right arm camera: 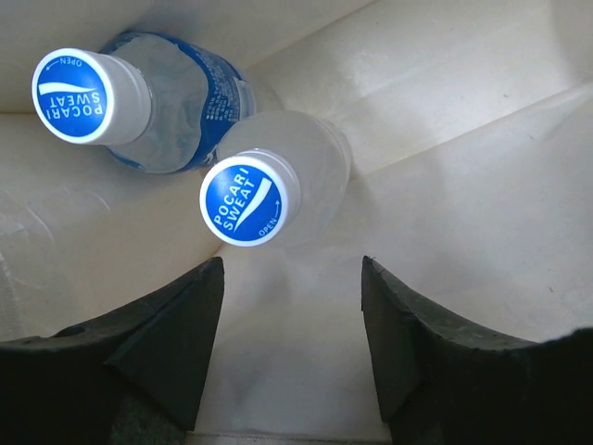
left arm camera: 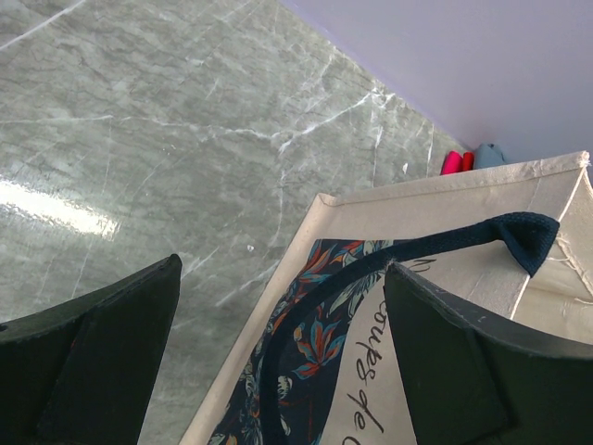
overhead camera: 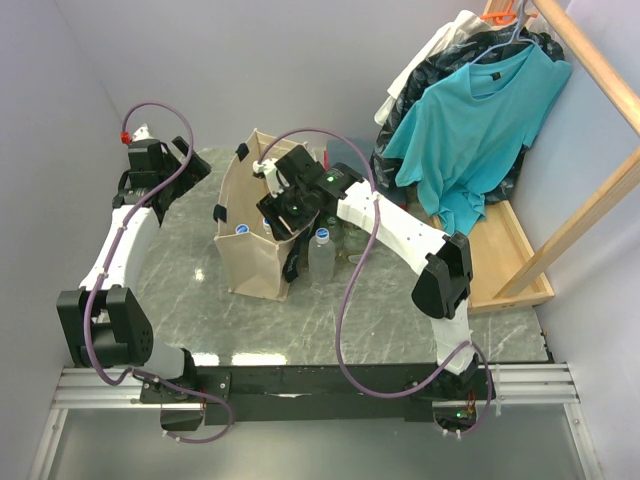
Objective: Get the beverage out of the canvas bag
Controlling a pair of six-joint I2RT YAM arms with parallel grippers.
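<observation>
The beige canvas bag (overhead camera: 250, 265) stands mid-table. Inside, in the right wrist view, are two Pocari Sweat bottles with blue-and-white caps, one upper left (right arm camera: 157, 107) and one nearer the middle (right arm camera: 278, 185). My right gripper is over the bag's opening, open, its fingers just below the middle bottle's cap in that view, nothing between them. My left gripper is at the left, open, beside the bag's printed side, with bare tabletop beneath it.
A clear bottle (overhead camera: 321, 258) stands outside the bag on its right, with green bottles behind it. A wooden rack (overhead camera: 525, 275) with hanging shirts fills the right side. The table is clear at the left and front.
</observation>
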